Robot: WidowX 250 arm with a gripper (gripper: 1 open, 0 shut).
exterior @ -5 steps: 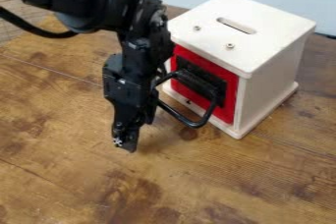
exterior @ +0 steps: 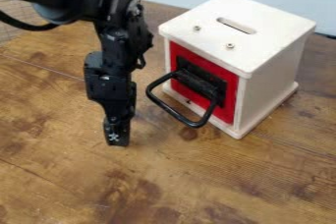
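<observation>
A white wooden box [exterior: 262,41] with a slot in its top stands at the right, its red front [exterior: 223,105] facing left and holding a black panel with a black loop handle [exterior: 184,115] sticking out low. My black gripper [exterior: 116,136] hangs just left of the handle, apart from it, its fingertips low over the wooden table. Whether the fingers are open or shut is unclear.
The wooden table [exterior: 79,184] is bare in the foreground and at the left. A pale wall is behind the box, and a cable runs from the arm at the upper left.
The gripper and arm have moved left, away from the box and its handle. The box looks unmoved.
</observation>
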